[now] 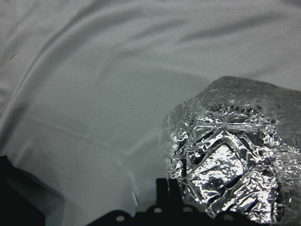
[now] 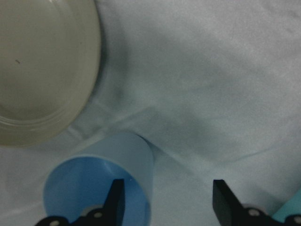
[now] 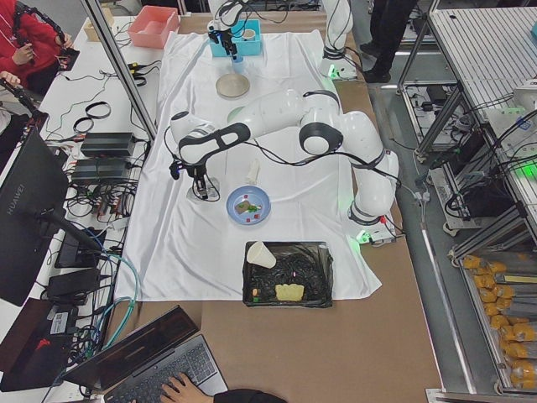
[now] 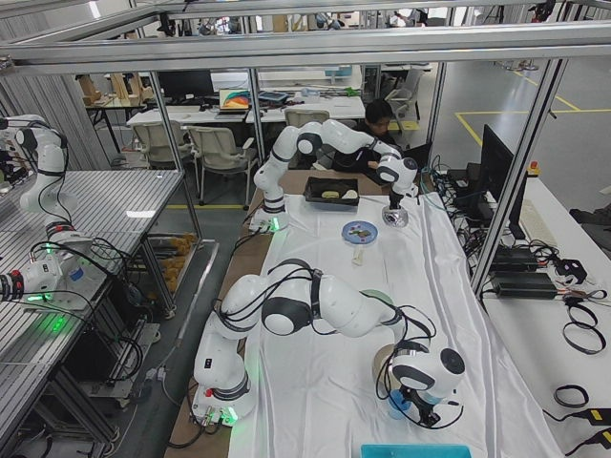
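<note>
A crumpled silver foil piece with a clear wrap or rim [image 1: 225,169] is held up above the white cloth, with my left gripper [image 3: 200,186] shut on its edge. In the right wrist view, my right gripper is open over a blue cup [image 2: 80,183], one finger over the cup's opening. A beige plate [image 2: 42,66] lies beside the cup.
A blue plate with food bits [image 3: 248,215], a black-lined bin holding a white cup [image 3: 309,277], a green plate and a pale strip [image 3: 252,175] share the cloth. A turquoise bin [image 3: 218,47] stands at the far end.
</note>
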